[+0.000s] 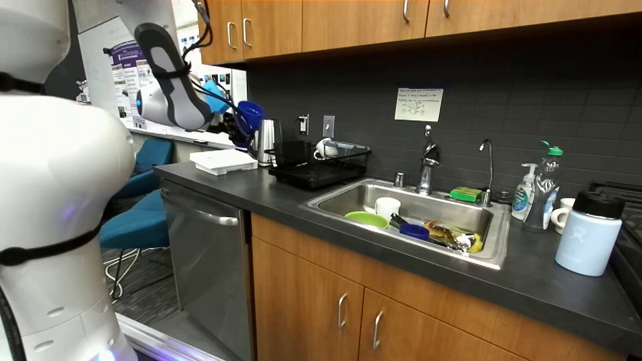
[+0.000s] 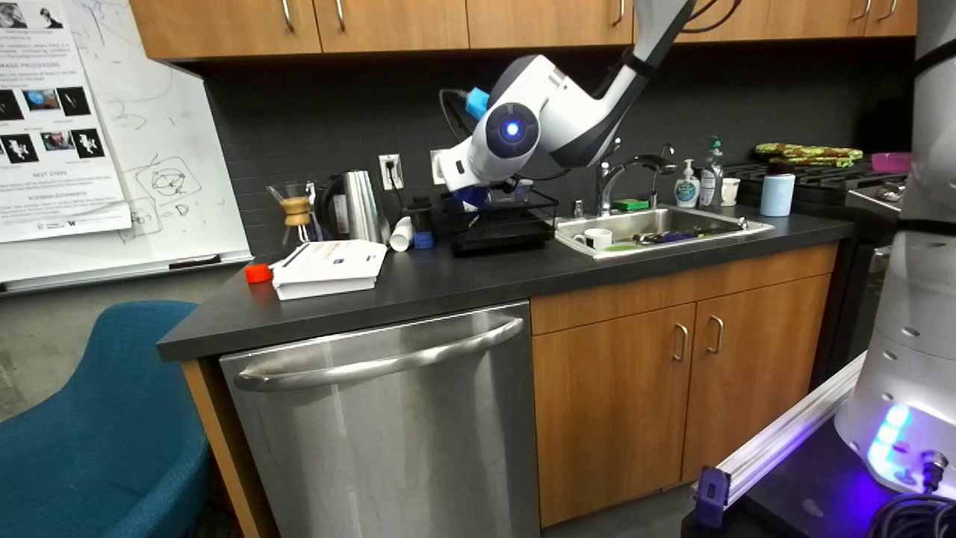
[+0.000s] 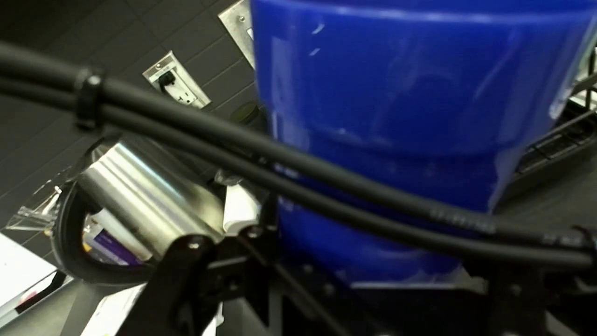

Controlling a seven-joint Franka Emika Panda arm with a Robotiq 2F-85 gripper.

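Observation:
A deep blue plastic cup point(image 1: 251, 113) is held in the air above the left part of the counter, with my gripper point(image 1: 239, 129) shut on it. In the wrist view the cup point(image 3: 403, 101) fills the middle and right, and black cables cross in front of it. Its lower end goes down behind the dark gripper parts, so the finger contact is hidden. Only a little of the cup point(image 2: 472, 194) shows behind the arm's end in exterior view 2.
Near the cup stand a steel kettle point(image 1: 268, 135) and a black dish rack point(image 1: 310, 174) with a white mug point(image 1: 325, 149). A white box point(image 1: 222, 161) lies on the counter's left end. The sink point(image 1: 496, 246) contains several dishes. Bare counter point(image 1: 271, 193) runs along the front edge.

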